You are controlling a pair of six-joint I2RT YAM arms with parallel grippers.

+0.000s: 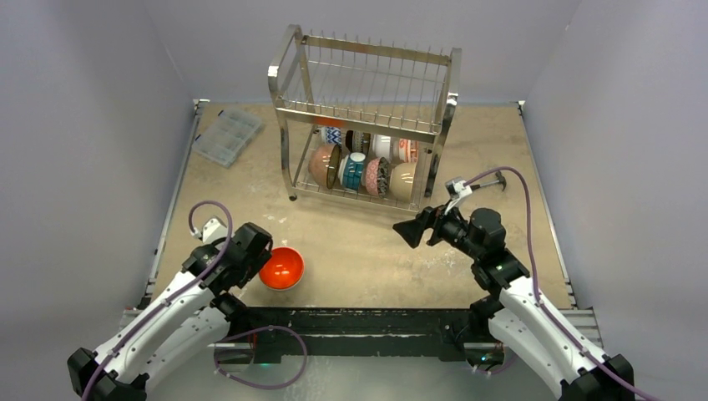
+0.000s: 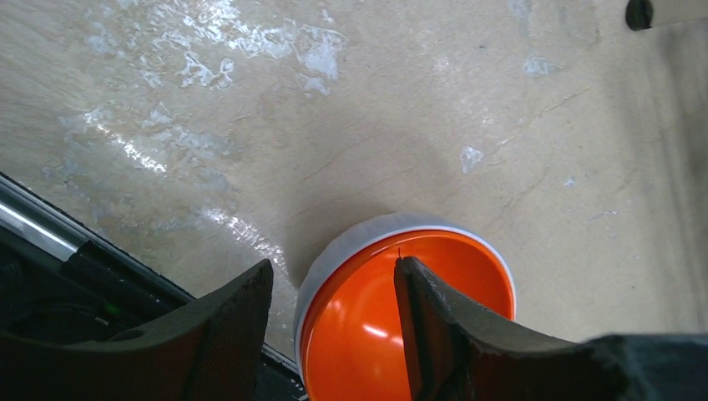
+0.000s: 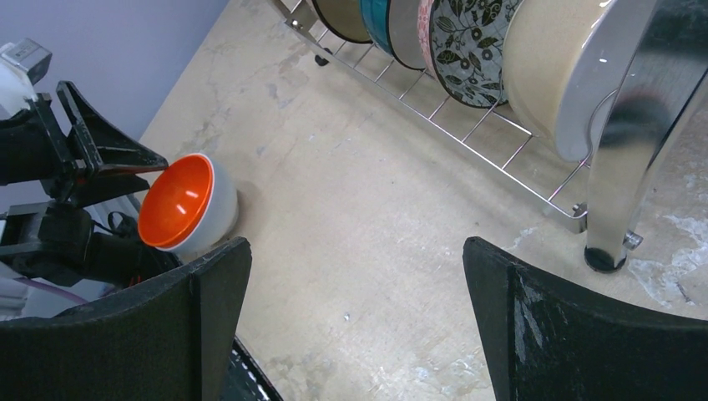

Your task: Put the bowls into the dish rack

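Note:
An orange bowl with a pale outside point(image 1: 282, 266) sits on the table at front left, also in the left wrist view point(image 2: 359, 334). My left gripper is open over its near rim, one finger outside the bowl, the other over its inside. My right gripper is open and empty, in front of the steel rack point(image 1: 367, 42). The rack's lower tier holds several bowls, among them a cream one point(image 3: 543, 67) and a floral one point(image 3: 463, 50); its upper tier is empty.
A clear compartment box point(image 1: 225, 136) lies at the back left. A hammer-like tool point(image 1: 501, 181) lies right of the rack. The table between the two arms is clear.

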